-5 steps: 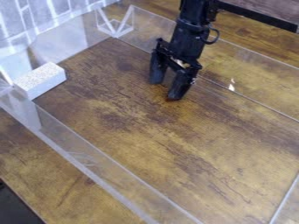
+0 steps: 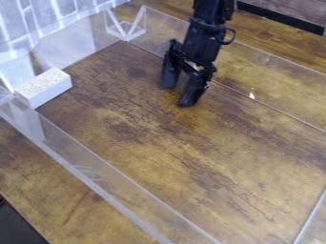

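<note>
A black robot arm reaches down from the top centre of the camera view, and its gripper (image 2: 181, 88) hangs low over the wooden floor (image 2: 178, 162) near the back of a clear-walled enclosure. The two dark fingers look apart; whether anything is between them is too dark and small to tell. A white speckled block (image 2: 44, 88) lies at the left, beside the clear wall, well apart from the gripper.
Clear plastic walls (image 2: 102, 180) border the work area on several sides. The middle and front of the floor are bare. A whitish sheet or curtain (image 2: 38, 24) is behind at the top left.
</note>
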